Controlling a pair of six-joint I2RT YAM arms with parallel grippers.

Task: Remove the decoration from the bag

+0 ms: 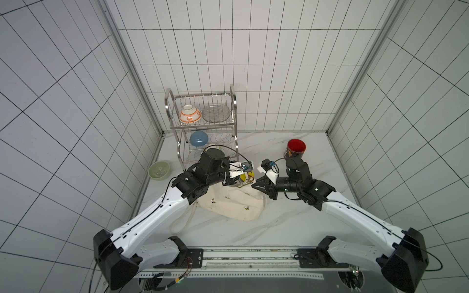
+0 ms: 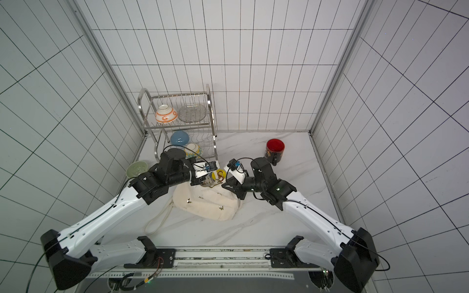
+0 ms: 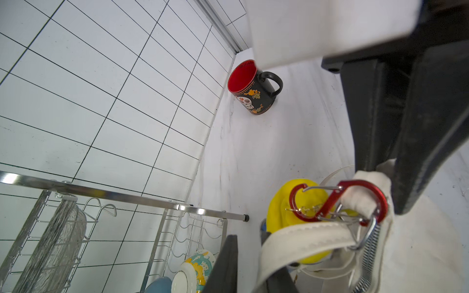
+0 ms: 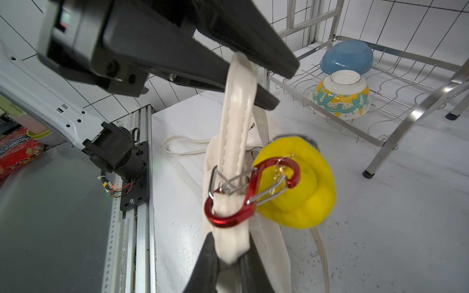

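Note:
In the right wrist view the decoration is a red carabiner (image 4: 250, 193) with a yellow hat-like charm (image 4: 303, 183) beside it. One loop of the carabiner encircles the bag's cream strap (image 4: 233, 122). Below, the strap's end runs between the fingers of my right gripper; how tightly they press is unclear. My left gripper is shut on the strap's raised loop, which bends over one finger. In the left wrist view the strap crosses in front of a left finger (image 3: 283, 282). The cream bag (image 1: 232, 202) lies partly under both arms.
A metal dish rack (image 1: 202, 127) with bowls stands behind my left arm. A green bowl (image 1: 159, 170) sits at the left, and a black-and-red mug (image 3: 256, 92) stands at the back right. Clear table shows in front and to the right.

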